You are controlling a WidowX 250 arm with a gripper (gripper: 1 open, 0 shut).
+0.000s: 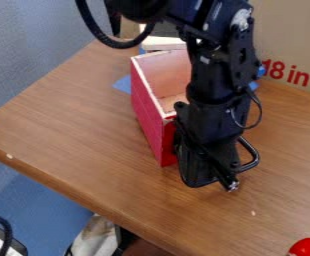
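A black robot gripper (214, 165) points down in front of a red-sided open box (154, 110) with a light inside, standing on a wooden table (64, 120). The gripper is low, at the box's front right corner, with dark looped parts at its sides, and it hides much of the box. Whether its fingers are open or shut, or hold anything, is hard to make out.
A cardboard panel (294, 60) with red print stands behind. A red object (307, 248) is at the lower right edge. A blue piece (123, 84) lies beside the box. The table's left side is clear; cloth and cables lie below its edge.
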